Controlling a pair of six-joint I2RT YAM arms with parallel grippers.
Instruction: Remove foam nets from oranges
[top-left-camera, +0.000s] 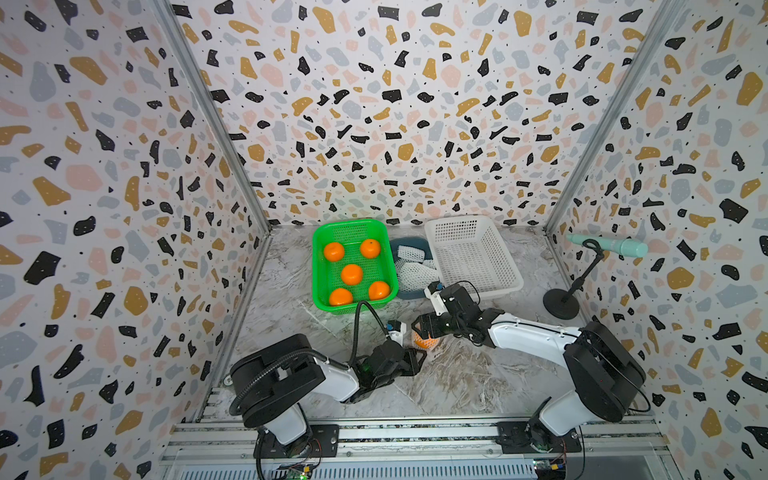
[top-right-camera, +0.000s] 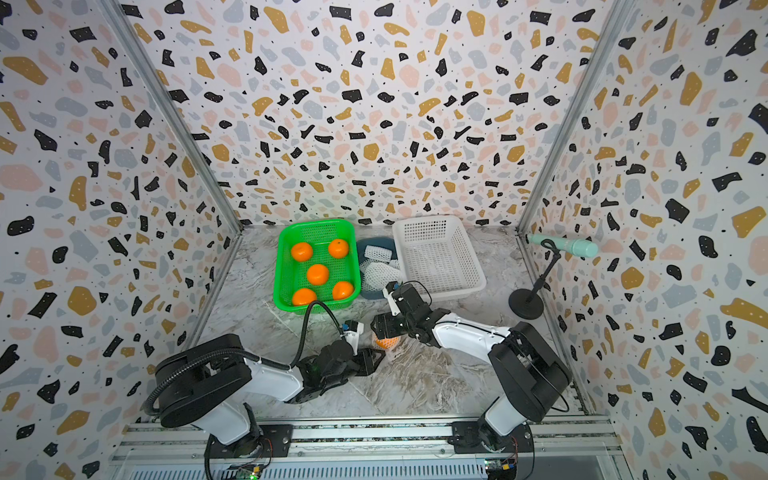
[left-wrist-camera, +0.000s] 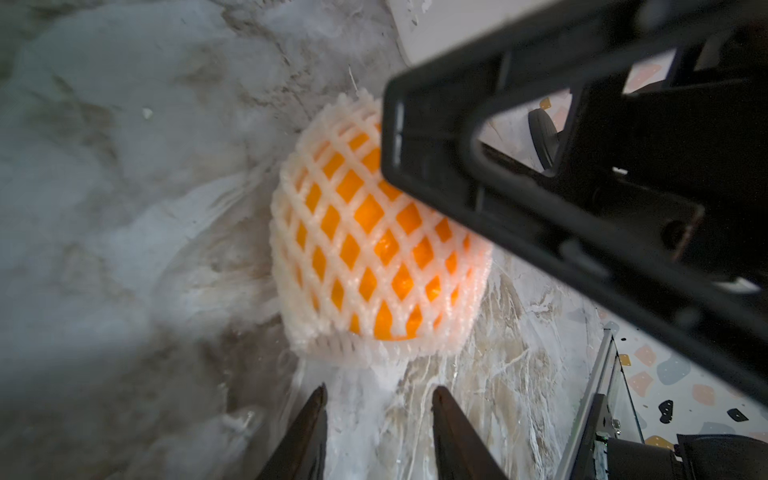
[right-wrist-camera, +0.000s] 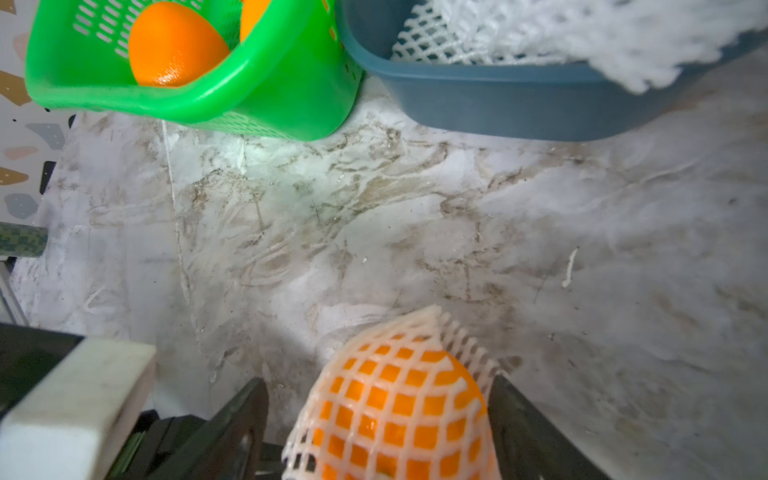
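Observation:
An orange in a pale foam net (top-left-camera: 425, 341) sits between my two grippers on the front middle of the table. In the left wrist view the netted orange (left-wrist-camera: 376, 248) fills the middle, with my left gripper below it; whether anything is between those fingertips is unclear. My right gripper is part open around the netted orange (right-wrist-camera: 392, 400) in the right wrist view, its fingers on either side. Bare oranges (top-left-camera: 350, 274) lie in the green basket (top-left-camera: 317, 264). Loose foam nets (top-left-camera: 416, 273) lie in the grey-blue bin (right-wrist-camera: 488, 108).
A white basket (top-left-camera: 504, 264) stands at the back right. A black stand (top-left-camera: 560, 302) holding a mint cylinder (top-left-camera: 616, 244) is at the far right. Bare table surface lies to the front right and left.

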